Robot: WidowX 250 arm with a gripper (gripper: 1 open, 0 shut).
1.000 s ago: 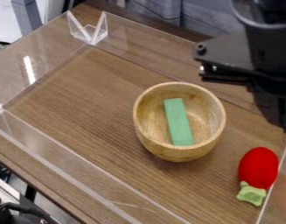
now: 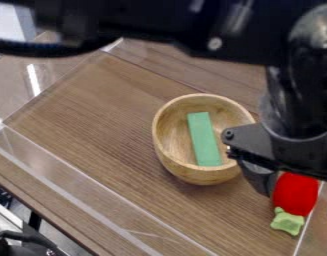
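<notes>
A wooden bowl (image 2: 173,130) holds a green rectangular block (image 2: 205,139). A red strawberry-like object (image 2: 297,194) with a pale green leafy end (image 2: 287,222) lies right of the bowl. The dark gripper (image 2: 274,165) reaches down from the upper right over the red object, partly covering it. Its fingertips are hard to make out, and whether it holds anything cannot be told.
The wooden table (image 2: 92,115) is clear left of the bowl. A clear strip runs along its lower left edge, with dark hardware at the bottom left corner. The arm hides much of the top.
The gripper has come down toward the red object, now partly hiding it, and the arm now covers the upper part of the view. The bowl and block look unmoved.
</notes>
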